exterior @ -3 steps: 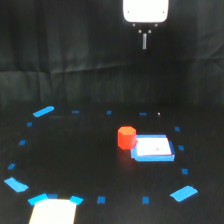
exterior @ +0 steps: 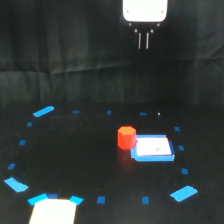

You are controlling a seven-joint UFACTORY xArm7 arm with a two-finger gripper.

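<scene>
My gripper (exterior: 144,44) hangs high at the top of the camera view, well above the dark table. Its two fingers stand apart with nothing between them. Far below, a little left of it, is a red rounded block (exterior: 126,138) on the table. A small blue-edged tray with a white inside (exterior: 153,148) lies just right of the block; they look close together, and whether they touch I cannot tell.
Blue tape marks are scattered around the work area, such as a strip (exterior: 184,193) at the right front. A cream-coloured object (exterior: 53,212) is cut off by the bottom edge. The table's left and middle are clear.
The gripper's fingers, close together before, now stand apart. The block and the tray have not moved.
</scene>
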